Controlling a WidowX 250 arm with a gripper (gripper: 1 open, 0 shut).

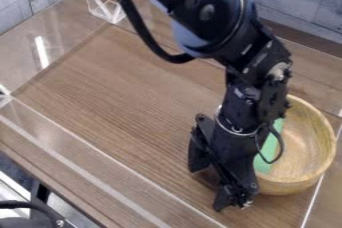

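My black gripper (pixel 227 162) is low over the right front of the wooden table, at the left side of a wooden bowl (pixel 306 147). A green block (pixel 278 132) in the bowl is mostly hidden behind the gripper. The fingertips point down toward the front; whether they hold anything is hidden.
The left and middle of the table (pixel 114 112) are clear. A small clear plastic object (pixel 107 2) stands at the back left, and a wall runs along the back.
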